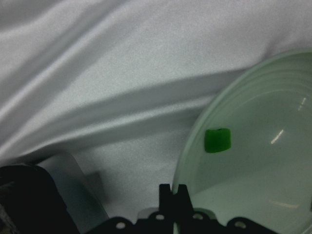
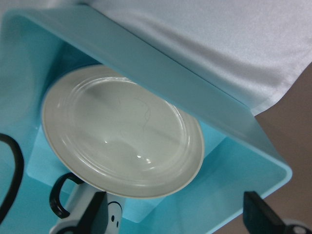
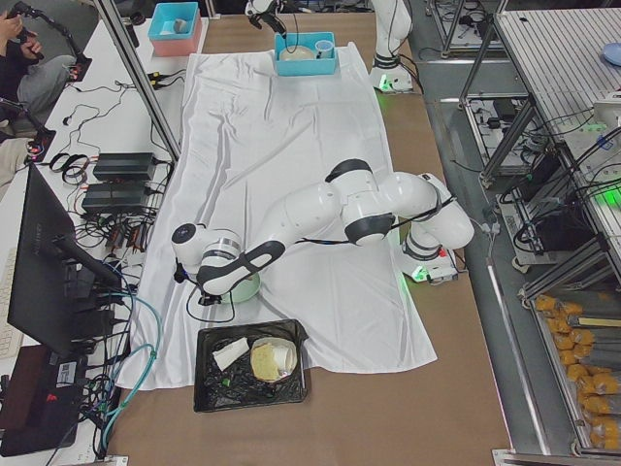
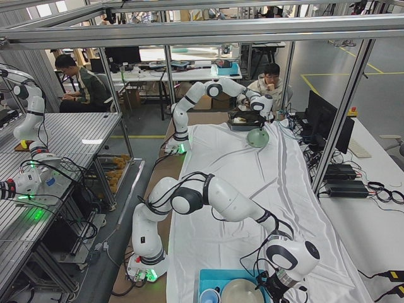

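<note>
My left gripper is shut on the rim of a pale green bowl point(image 1: 258, 165), which has a green square piece point(image 1: 217, 140) inside. My right gripper is open above a blue bin point(image 2: 253, 141) holding a cream plate point(image 2: 122, 131) and a white mug point(image 2: 112, 214) with a black handle. In the camera left view the bowl is partly hidden under my left arm.
A black lined tray point(image 3: 209, 388) with white and yellow items stands beside the bowl. The white cloth point(image 3: 281, 136) between the bowl and blue bin is clear. A monitor point(image 3: 39, 277) and cables border the left side.
</note>
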